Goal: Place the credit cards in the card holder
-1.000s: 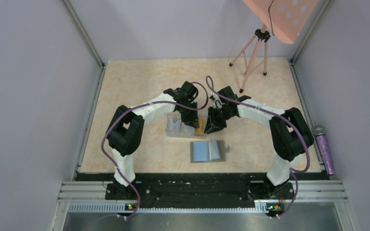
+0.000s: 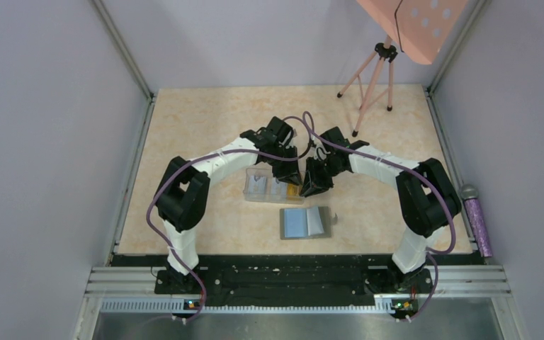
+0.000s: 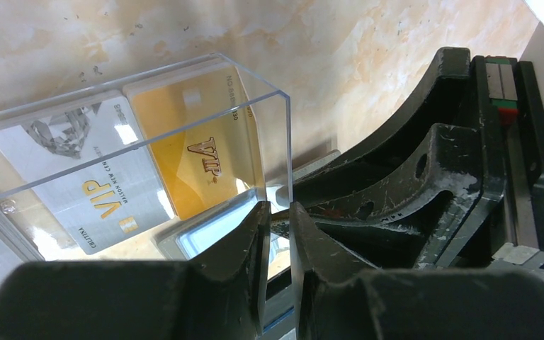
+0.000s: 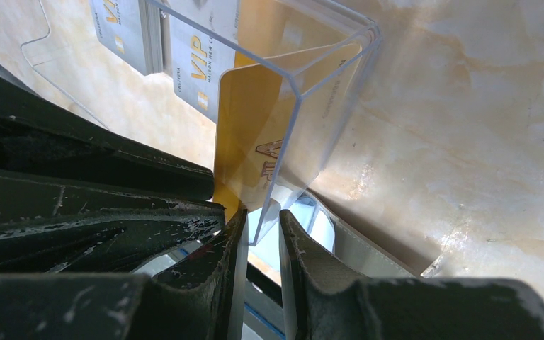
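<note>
A clear box [image 2: 274, 200] holds silver cards [image 3: 85, 170] and gold cards [image 3: 197, 142] in compartments. One gold card [image 4: 251, 120] is tilted up at the box's end wall in the right wrist view. My left gripper is over the gold compartment, slightly open, its fingertips [image 4: 202, 216] at that card's near edge; contact is unclear. My right gripper is shut on the clear box's end wall. The grey card holder [image 2: 283, 224], with light-blue pockets, lies open in front of the box.
Both grippers stand very close together at the box's right end. A pink tripod [image 2: 375, 81] stands at the back right, and a purple microphone [image 2: 477, 227] lies by the right edge. Most of the table [image 2: 191, 127] is bare.
My left gripper has moved a little to the right, toward the gold compartment and the right gripper. The right arm, the box and the card holder have not visibly moved.
</note>
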